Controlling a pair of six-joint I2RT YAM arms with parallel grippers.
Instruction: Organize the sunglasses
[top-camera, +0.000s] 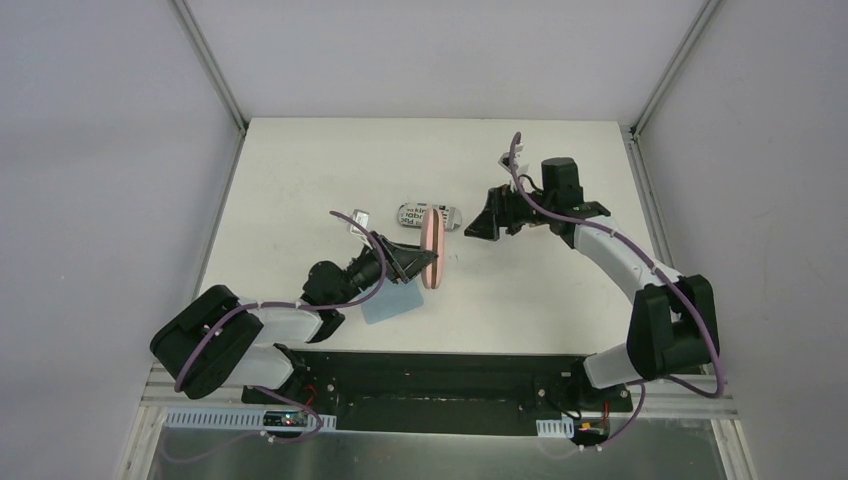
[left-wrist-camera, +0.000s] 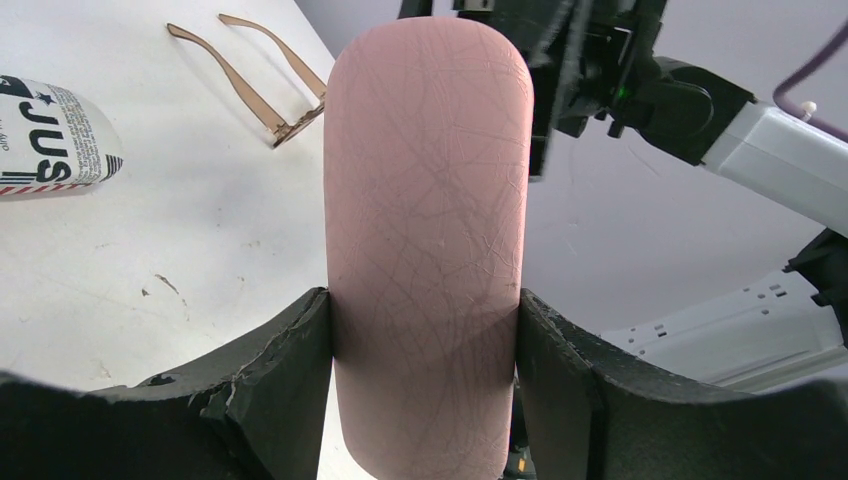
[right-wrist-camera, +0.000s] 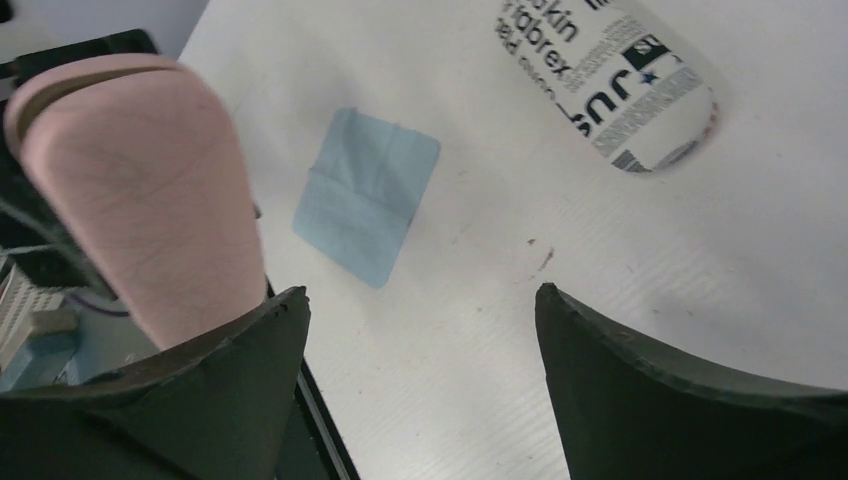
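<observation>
A pink glasses case (top-camera: 433, 230) is held upright in my left gripper, shut on its sides; it fills the middle of the left wrist view and shows at the left of the right wrist view. My right gripper stands open to the right of the case, nothing between its fingers. Sunglasses (left-wrist-camera: 290, 128) with tan arms lie on the table beyond the case in the left wrist view, mostly hidden from above by the right arm.
A white printed cylinder (top-camera: 420, 214) lies behind the case. A light blue cloth (right-wrist-camera: 365, 190) lies flat under the left arm. The table (top-camera: 300, 170) is clear at back left and front right.
</observation>
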